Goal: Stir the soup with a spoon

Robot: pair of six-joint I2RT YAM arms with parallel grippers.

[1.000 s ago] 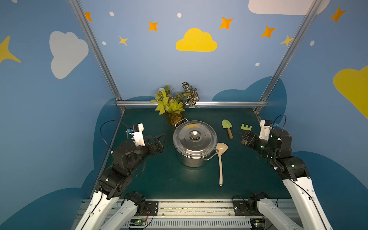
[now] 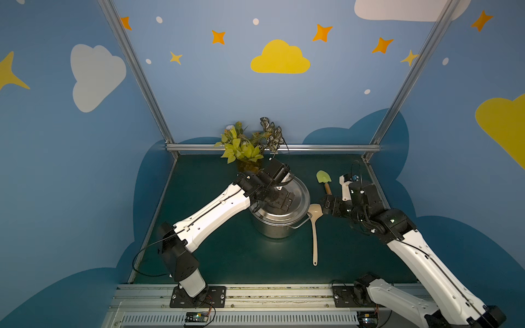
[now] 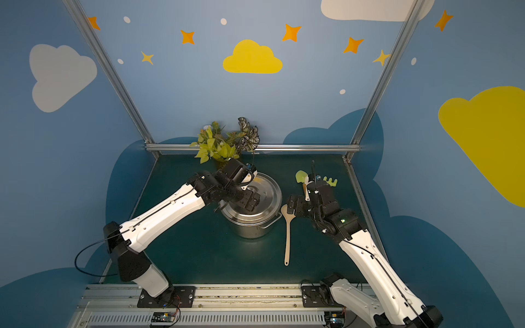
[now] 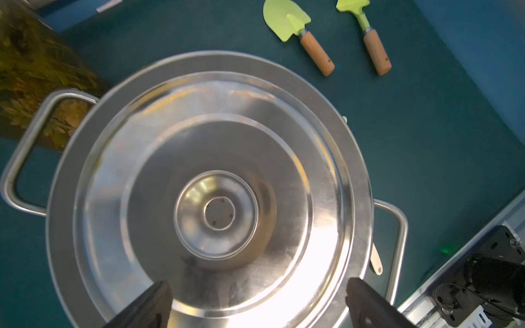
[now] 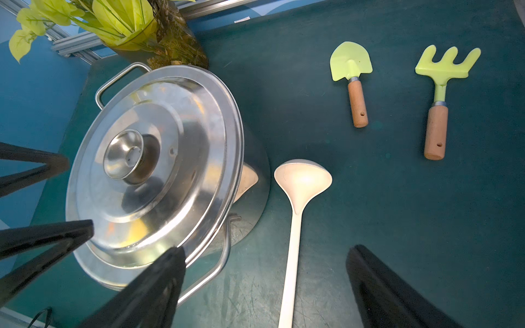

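Note:
A silver pot (image 2: 275,230) stands mid-table, covered by its round metal lid (image 4: 218,142) with a raised knob (image 4: 216,213). My left gripper (image 2: 281,201) hangs open above the lid; in the left wrist view the knob lies ahead of its fingertips (image 4: 150,306), nothing between them. Right of the pot lies a cream ladle (image 5: 293,246), bowl toward the back and handle toward the front. Near the ladle's bowl, my right gripper (image 2: 328,204) is open and empty. Its fingers (image 5: 164,268) frame the ladle's handle in the right wrist view, apart from it. The pot's inside is hidden.
A green trowel (image 5: 356,104) and a green hand fork (image 5: 437,123), both wooden-handled, lie at the back right. A potted plant (image 2: 240,150) stands behind the pot, close to its rear handle (image 4: 24,147). The table's front left is clear.
The left arm has swung from the left side to over the lid. My right gripper moved left toward the ladle. Pot and ladle have not moved.

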